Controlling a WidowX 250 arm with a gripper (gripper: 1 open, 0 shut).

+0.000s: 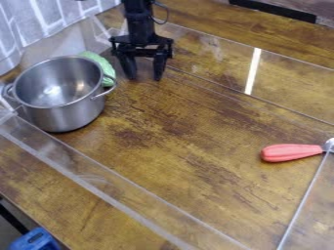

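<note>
The black gripper [141,57] hangs low at the top left, just behind and right of a steel pot [58,94]. Its dark fingers are open, with a wide gap between them. A green object [100,62] lies behind the pot, just left of the gripper, partly hidden by the pot.
A red-handled utensil [291,152] lies at the right edge, cut off by the frame. The middle of the wooden table [196,127] is bare. Clear strips run along its sides, and a blue object [37,239] sits at the bottom left corner.
</note>
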